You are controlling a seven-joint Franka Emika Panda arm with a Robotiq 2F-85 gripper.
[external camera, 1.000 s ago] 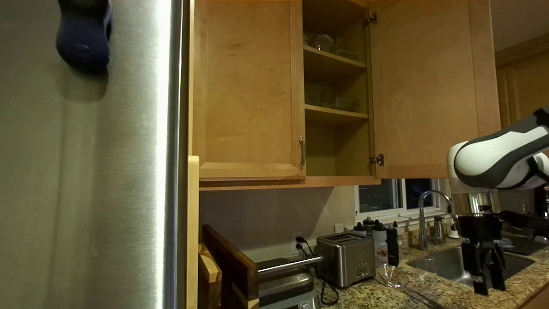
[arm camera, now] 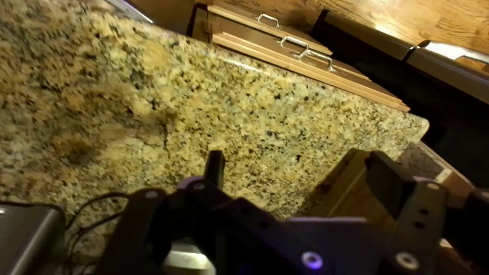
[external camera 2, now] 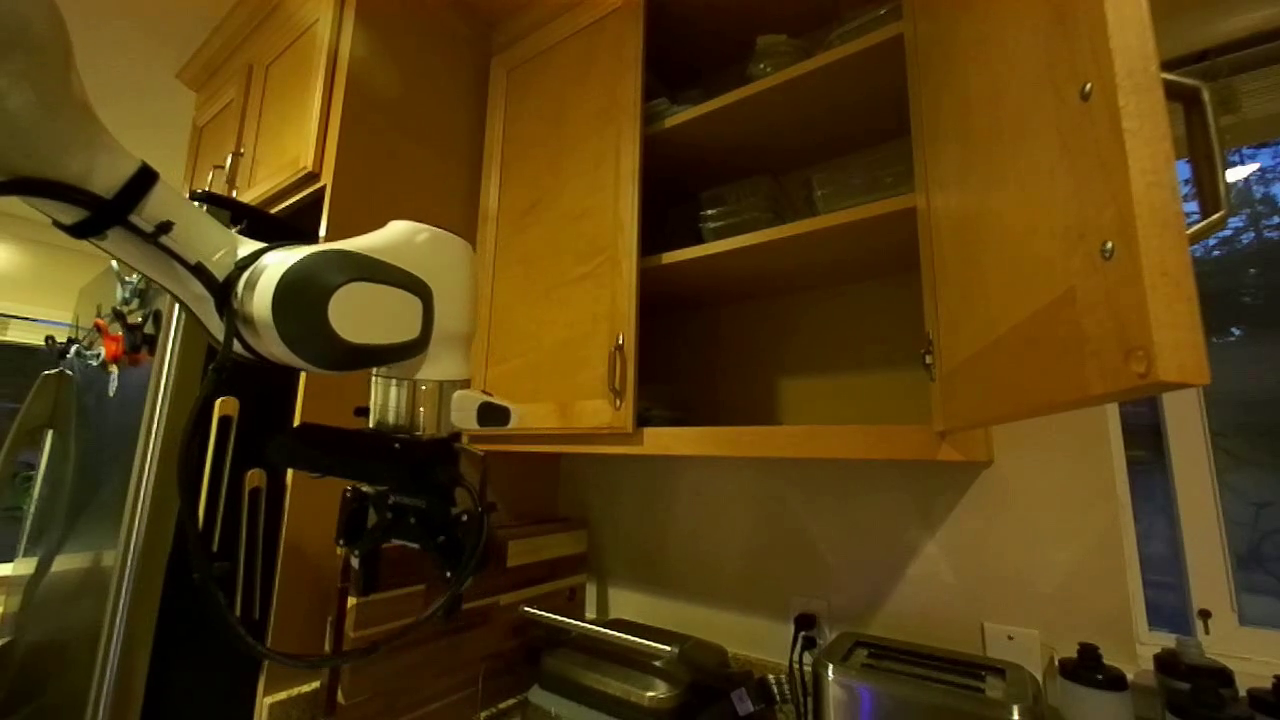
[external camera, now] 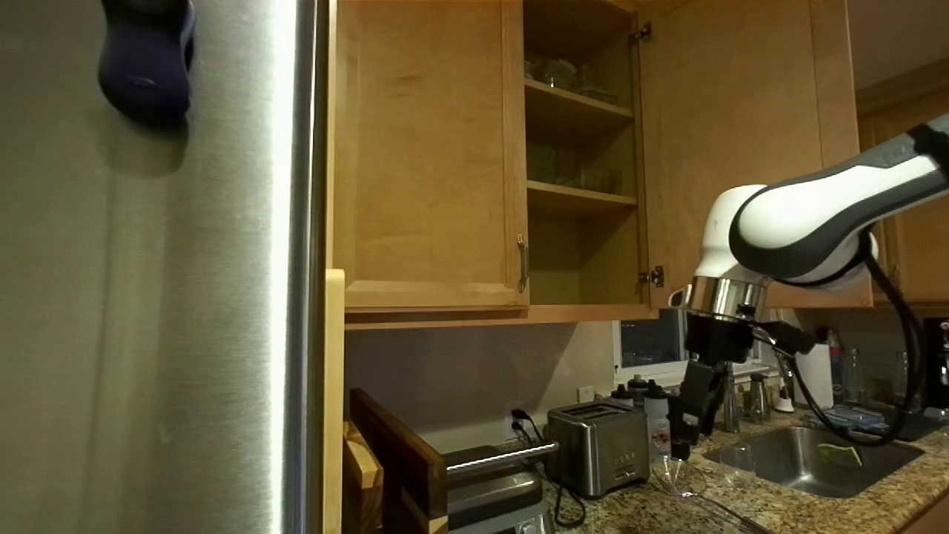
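My gripper is open, its black fingers [arm camera: 214, 169] wide apart in the wrist view. Nothing is held between them; the granite countertop [arm camera: 256, 119] shows below. From exterior view 1, the gripper hangs tilted under the open cabinet door [external camera: 729, 151], in front of the window and bottles. One wall cabinet stands open, with glassware [external camera 2: 738, 204] on its middle shelf [external camera 2: 792, 228] and an empty-looking lower compartment [external camera 2: 792, 360]. The neighbouring cabinet door [external camera: 427, 160] is shut.
A steel toaster [external camera: 600, 445] and a grill [external camera: 498, 480] stand against the wall. Wooden boards [external camera: 400, 454] lean beside the fridge [external camera: 204, 311]. A wire strainer [external camera: 678, 476] lies near the sink [external camera: 814, 458]. Much of the counter in the wrist view is bare.
In exterior view 1 the arm has moved left and upward, from over the sink to near the bottles. The gripper, upright before, is now tilted. The cabinet doors look unchanged.
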